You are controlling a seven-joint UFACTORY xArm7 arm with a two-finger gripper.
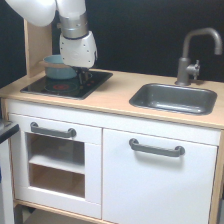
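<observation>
A white robot arm (76, 40) hangs over the cooktop at the upper left of the camera view, with its dark gripper (82, 73) low at the right of a blue pot (58, 70) on the black stovetop (60, 90). The fingers are small and dark against the stove; whether they are shut or hold anything, I cannot tell.
The wooden counter (118, 90) is bare between stovetop and steel sink (172, 98), which has a faucet (185, 62) behind it. Below are an open compartment (55, 180) and a white door (150, 185). A dark wall stands behind.
</observation>
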